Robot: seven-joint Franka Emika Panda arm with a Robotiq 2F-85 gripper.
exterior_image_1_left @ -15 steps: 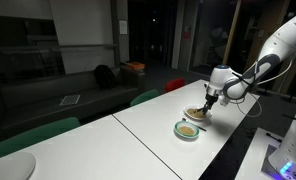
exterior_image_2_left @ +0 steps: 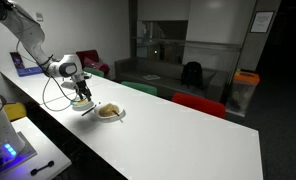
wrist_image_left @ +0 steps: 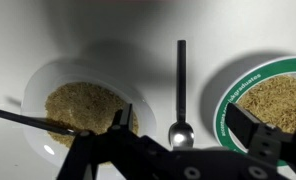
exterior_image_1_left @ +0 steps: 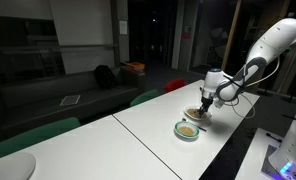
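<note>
Between two bowls lies a spoon [wrist_image_left: 181, 130] with a black handle and a metal head, flat on the table in the wrist view. On its left is a white bowl [wrist_image_left: 40, 85] of brown grains, with a dark utensil handle [wrist_image_left: 28, 121] across its rim. The green-rimmed bowl [wrist_image_left: 228, 105], also holding grains, sits on the right. My gripper is open above the spoon, fingers apart on either side of it in the picture. Exterior view 1 has the white bowl [exterior_image_1_left: 189, 112] beyond the green-rimmed one [exterior_image_1_left: 178, 130].
The long white table [exterior_image_1_left: 98, 150] is bare over most of its length. Chairs stand along its far side, among them a red chair [exterior_image_2_left: 200, 106] and a green chair [exterior_image_2_left: 143, 88]. A dark sofa [exterior_image_1_left: 63, 95] is farther back.
The arm and gripper body have shifted slightly, with the arm's upper link a little lower now. Both bowls stay where they were.
</note>
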